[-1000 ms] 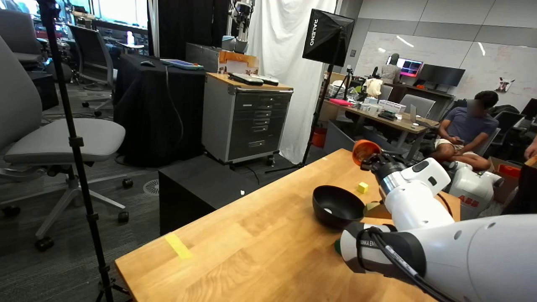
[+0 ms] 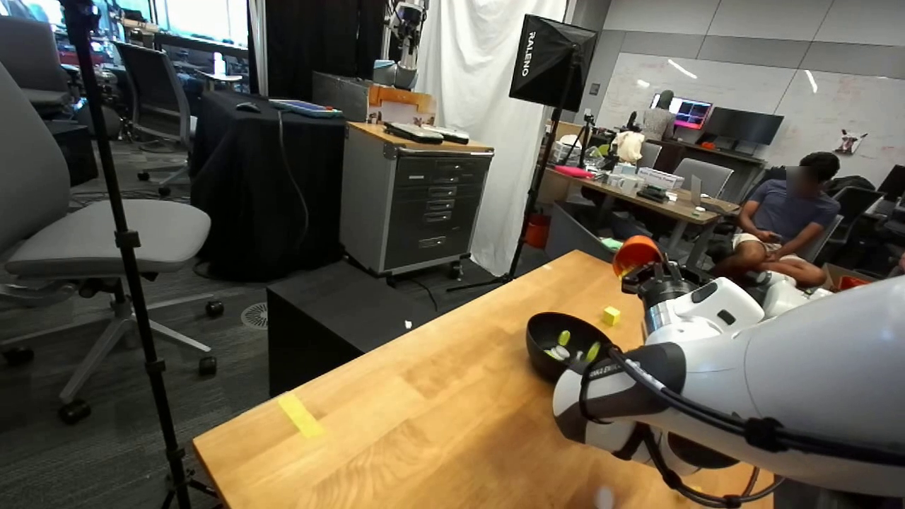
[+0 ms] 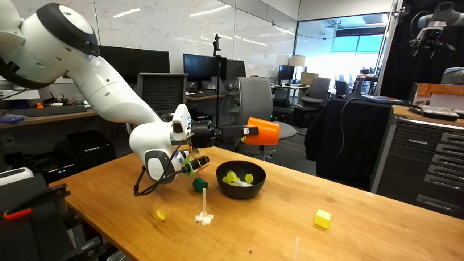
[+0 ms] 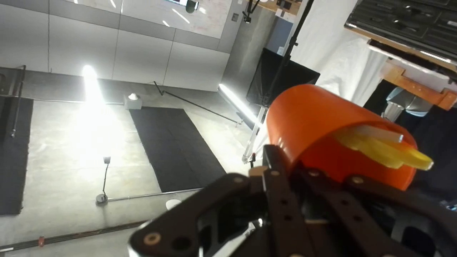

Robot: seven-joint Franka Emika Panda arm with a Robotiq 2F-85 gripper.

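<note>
My gripper is shut on an orange cup, held tilted on its side above the table. In the wrist view, yellow pieces and a whitish one show inside the cup's mouth. The black bowl stands upright on the table, lower than the cup. Several yellow-green pieces and some whitish pieces are in or over the bowl. A single yellow piece lies on the wood, away from the bowl.
A green block sits close beside the bowl, near a pale upright stick on a whitish base. Farther off is a yellow cube. Bare tabletop stretches toward the yellow tape.
The arm has swung and rolled, and the cup sits slightly to the right in exterior view 1. Yellow-green pieces now show at the bowl, where only a whitish piece was visible before.
</note>
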